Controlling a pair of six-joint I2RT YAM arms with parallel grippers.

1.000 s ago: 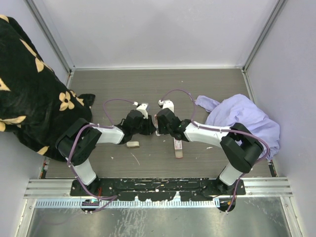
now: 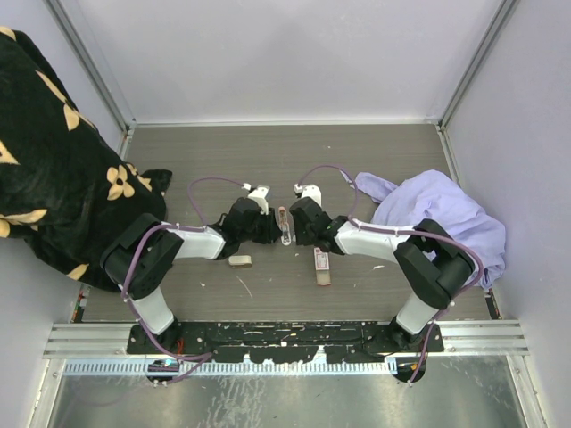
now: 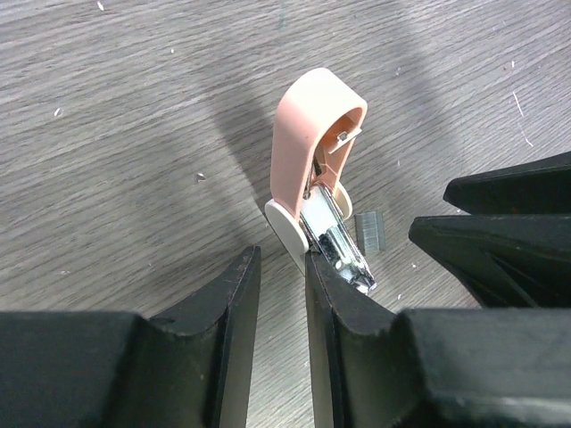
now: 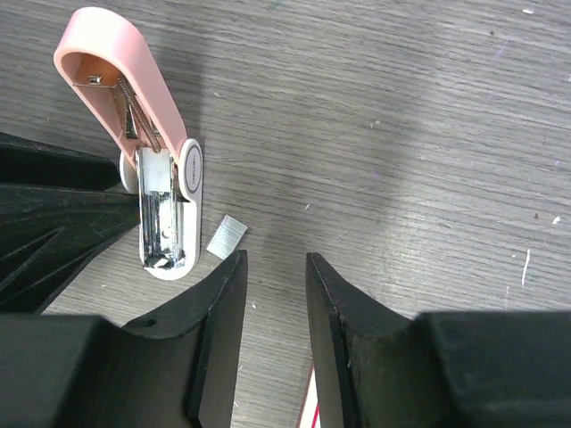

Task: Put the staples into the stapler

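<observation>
The pink and white stapler (image 2: 283, 218) lies folded open between my two grippers. In the right wrist view its pink top (image 4: 125, 62) is swung back from the metal channel (image 4: 161, 227). A short grey staple strip (image 4: 227, 236) rests on the table beside the white base, outside the channel. My left gripper is at the stapler's left side, one fingertip against the hinge area; how much it pinches is unclear. On the other side, my right gripper stands narrowly open with nothing between its fingers, above the table near the strip.
A box with a white label (image 2: 322, 267) lies just below the right gripper in the top view. A small tan block (image 2: 240, 260) sits below the left gripper. Lavender cloth (image 2: 442, 218) fills the right side; the back of the table is clear.
My right gripper has moved right, away from the stapler, which now shows more fully in the top view. The left arm and stapler look unmoved.
</observation>
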